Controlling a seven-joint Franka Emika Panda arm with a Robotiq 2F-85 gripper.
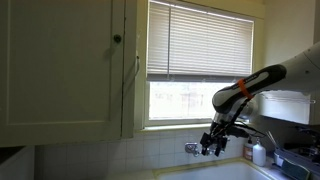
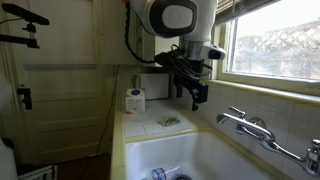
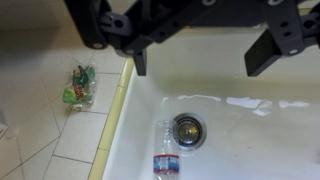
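My gripper stands open over the white sink [image 3: 240, 145], with nothing between its dark fingers. In the sink below lies a clear plastic bottle [image 3: 166, 160] with a red and blue label, close to the drain [image 3: 187, 130]. Only part of this bottle [image 2: 166, 173] shows at the bottom of the second exterior view. A small clear packet [image 3: 79, 86] with green and red in it rests on the tiled counter, left of the sink in the wrist view. The first exterior view has the gripper [image 1: 212, 146] near the faucet, sink contents hidden.
A wall faucet [image 2: 250, 127] reaches over the sink's right side. A white carton [image 2: 135, 101] stands at the back of the counter [image 2: 140, 128]. Bottles [image 1: 258, 154] stand near the sink. Much of the sink floor is clear.
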